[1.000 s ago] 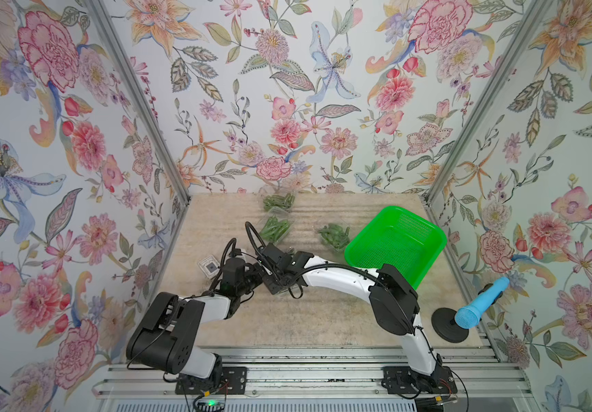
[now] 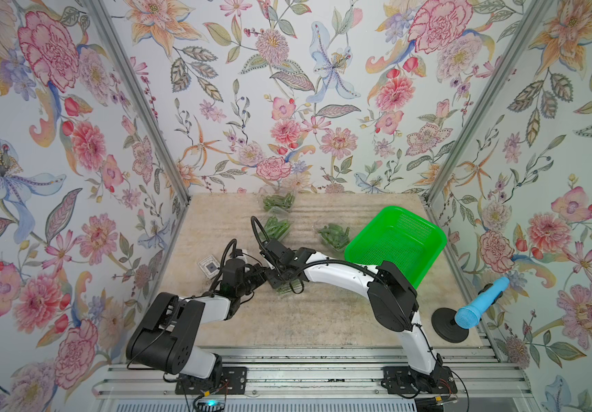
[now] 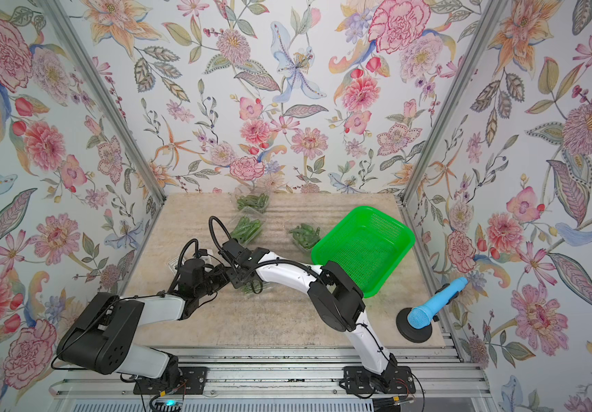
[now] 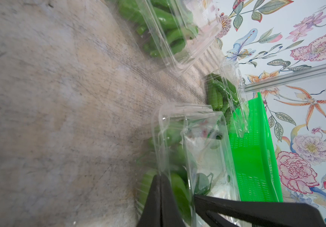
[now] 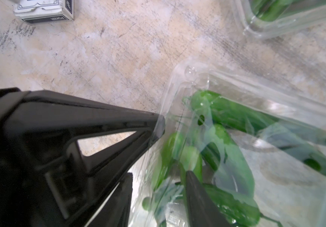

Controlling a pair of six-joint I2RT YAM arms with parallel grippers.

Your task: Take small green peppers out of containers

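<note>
A clear lidded container (image 5: 268, 155) holds small green peppers (image 5: 231, 200). At its side my left gripper is shut; whether it pinches the thin plastic rim is unclear. My right gripper is over the same container, fingers apart, at the rim by the left gripper, whose black fingers fill the left of the right wrist view. Three other pepper containers stand behind, one at the back (image 2: 278, 202), one in the middle (image 2: 275, 230) and one (image 2: 333, 235) beside the green basket.
The green basket (image 2: 395, 240) sits at right. A card box (image 5: 43, 11) lies left. A blue cylinder (image 2: 481, 302) on a black stand is at the front right. The front of the table is mostly clear.
Over the last second my right gripper has moved slightly up and to the right in the top left view; my left gripper has stayed almost still.
</note>
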